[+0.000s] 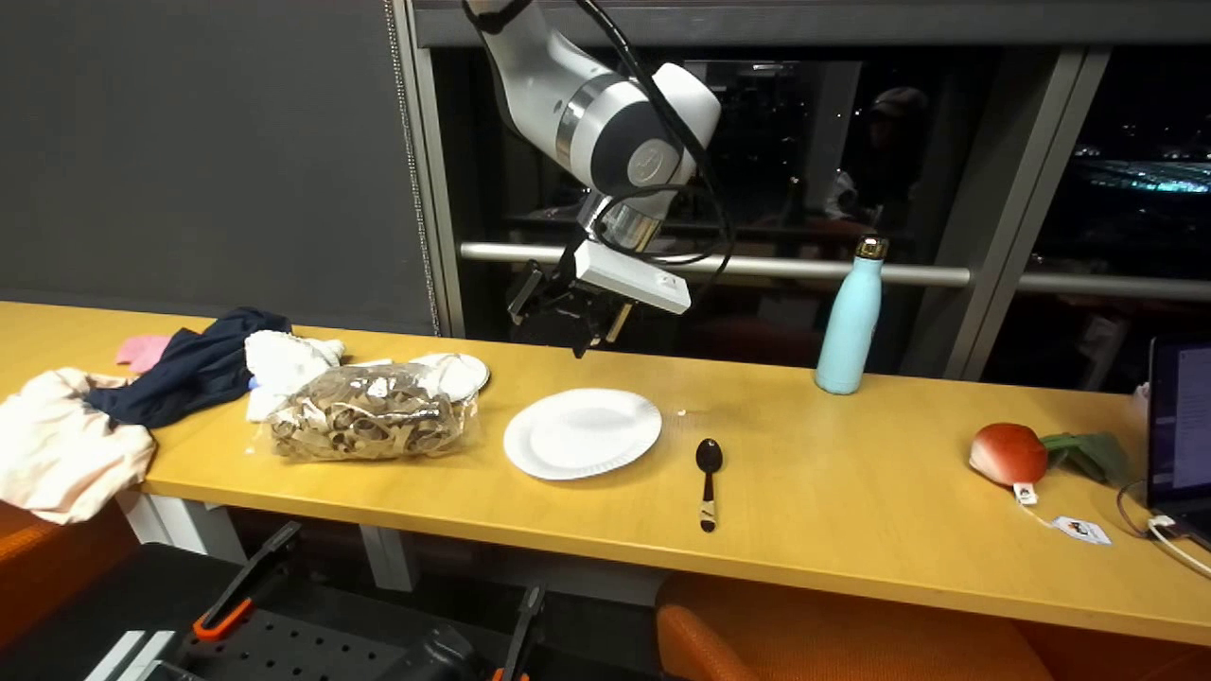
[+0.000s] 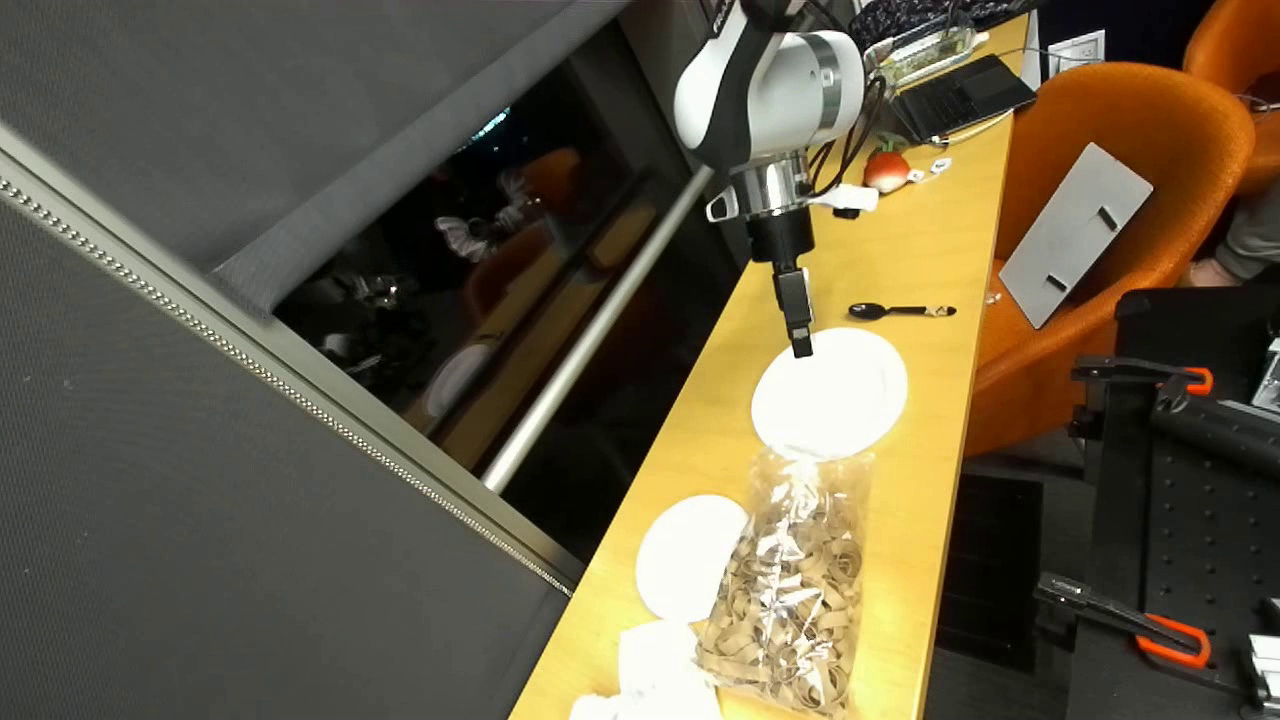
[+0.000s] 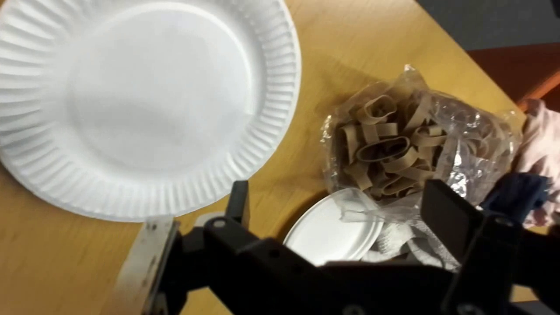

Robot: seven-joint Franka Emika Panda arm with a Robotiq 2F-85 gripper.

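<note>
My gripper [image 1: 552,329] hangs in the air behind and above the white paper plate [image 1: 582,433], tilted, its fingers open with nothing between them. In the wrist view its two black fingers [image 3: 239,204] stand wide apart, over the gap beside the plate. Past them lies a clear plastic bag of tan loops [image 3: 388,152], partly over a smaller white round lid [image 3: 330,228]. A black spoon [image 1: 709,482] rests to the right of the plate, apart from it.
Toward the back stands a light blue bottle [image 1: 849,323]. A red vegetable [image 1: 1008,454] and a laptop [image 1: 1181,431] are at the right end. Crumpled cloths [image 1: 204,369] cover the left side. Bare table [image 1: 834,488] stretches between the spoon and the red vegetable.
</note>
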